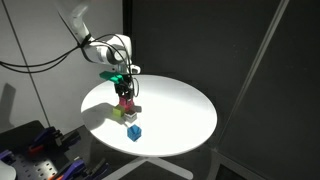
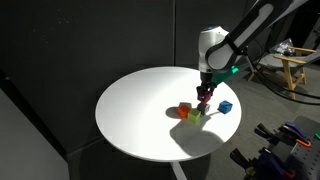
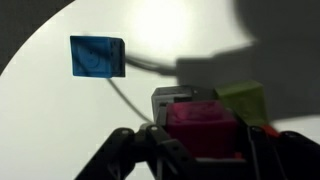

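A dark pink block (image 3: 200,128) fills the space between the fingers of my gripper (image 1: 126,100), which is shut on it. In exterior view 1 it hangs close above a tight group of blocks on the white round table (image 1: 180,105). The group has a green block (image 1: 118,112), a pale grey block (image 1: 131,117) and an orange block (image 2: 184,108). Apart from them lies a blue block (image 3: 97,57). In the wrist view the held block hides part of the grey, green and orange blocks.
Much of the tabletop is bare, widest at the left in exterior view 2 (image 2: 130,110). A wooden chair (image 2: 288,70) stands off the table at the back right there. Cables hang along the arm.
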